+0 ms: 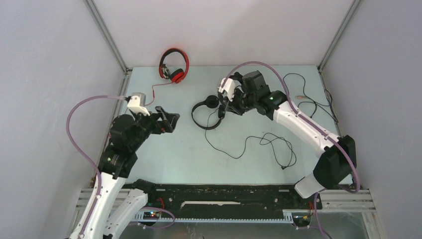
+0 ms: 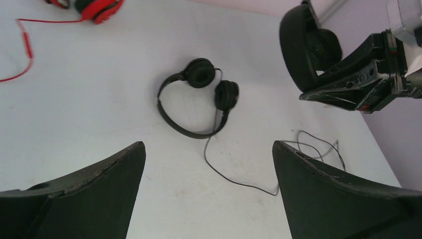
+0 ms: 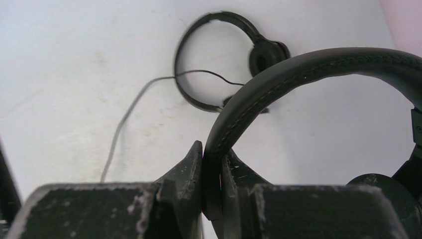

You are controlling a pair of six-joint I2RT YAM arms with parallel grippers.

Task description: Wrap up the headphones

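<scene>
One pair of black headphones (image 3: pixel 259 82) hangs raised above the table, its headband pinched by my right gripper, which is shut on it. An earcup of that pair shows at the lower right of the right wrist view. A second black pair (image 2: pixel 167 119) lies flat mid-table, its thin cable (image 1: pixel 226 153) trailing right into a loose tangle. At the back left sit red and black headphones (image 1: pixel 186 63) with a red cord (image 1: pixel 154 94). My left gripper is open over the table's left part, nothing between its fingers.
Another black cable (image 1: pixel 318 103) lies loosely looped at the right rear of the table. The table's front left and front middle are bare. Walls stand close on the left, right and back.
</scene>
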